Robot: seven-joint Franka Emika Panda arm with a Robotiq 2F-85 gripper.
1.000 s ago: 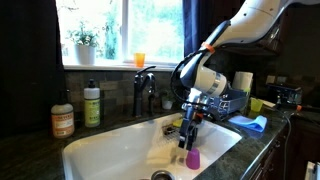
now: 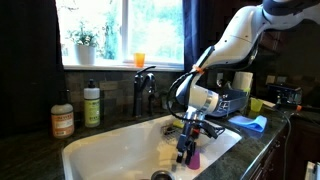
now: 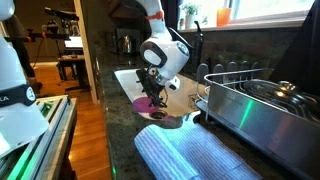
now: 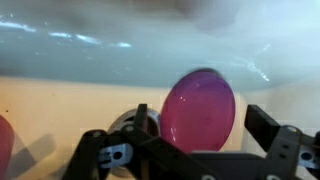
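Observation:
A purple-pink cup [image 2: 195, 161] stands in the white sink [image 2: 120, 150], near its right side. In the wrist view the cup [image 4: 198, 112] appears as a rounded purple shape between the two fingers of my gripper. Those fingers are wide apart, with gaps visible on both sides of the cup. From outside, the gripper [image 2: 187, 155] is low in the sink, right at the cup and partly in front of it. Purple also shows beside the gripper in the second exterior view, over the counter edge. Contact between finger and cup cannot be made out.
A round drain [image 2: 162, 175] lies left of the cup. Another reddish object [image 4: 4, 143] enters the wrist view's left edge. A black faucet [image 2: 138, 95], soap bottles [image 2: 92, 104] and a dish rack [image 2: 228, 103] line the back. A blue cloth [image 3: 190, 150] covers some counter.
The arm has lowered from above the cup to beside it, and now partly covers it in the first exterior view. The cup has not visibly moved.

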